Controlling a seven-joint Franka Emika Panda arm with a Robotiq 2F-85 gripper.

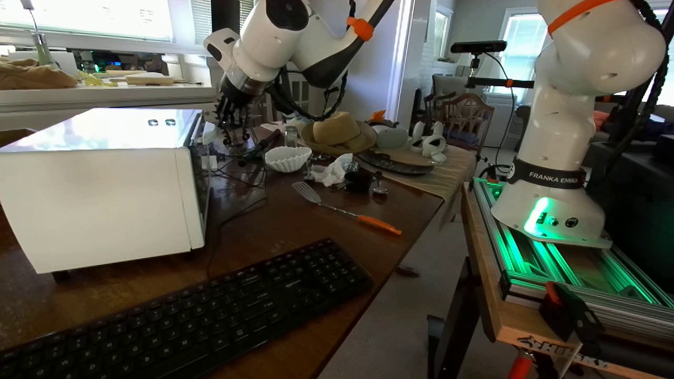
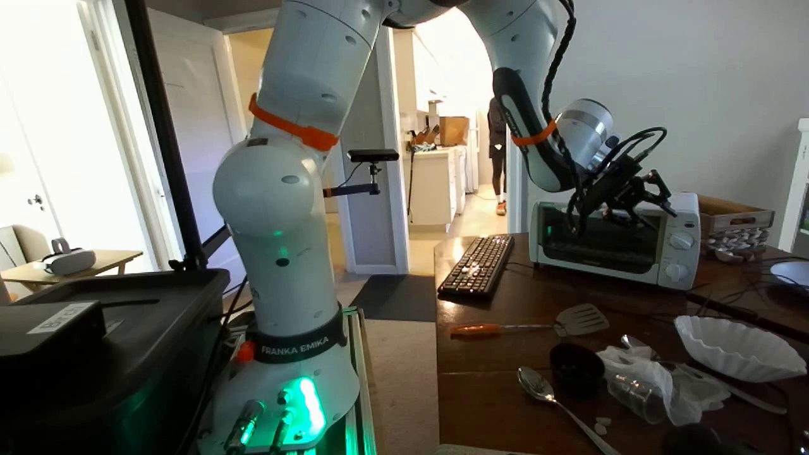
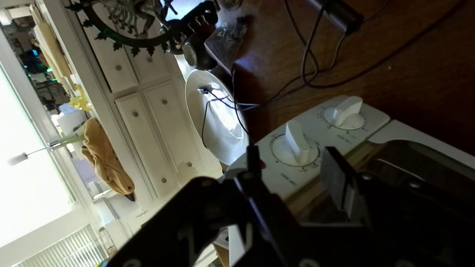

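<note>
The white toaster oven (image 2: 607, 235) stands on the wooden table. Its two white knobs are clear in the wrist view, the middle knob (image 3: 297, 144) and the end knob (image 3: 348, 112). My gripper is in front of the oven's control panel, its fingers apart and nothing held between them. The middle knob appears in line with the gap, though no contact shows. In exterior view 2 the gripper (image 2: 652, 201) hangs at the oven's upper front, near the panel. From exterior view 1 the gripper (image 1: 232, 120) shows just beyond the oven's front edge.
A black keyboard (image 1: 208, 303), an orange-handled spatula (image 1: 347, 211) and a white fluted bowl (image 1: 287, 159) lie on the table. Loose cables (image 3: 307, 71) and a white plate (image 3: 213, 115) are beside the oven. A spoon (image 2: 538, 385) and black cup (image 2: 576, 369) sit nearer the robot base.
</note>
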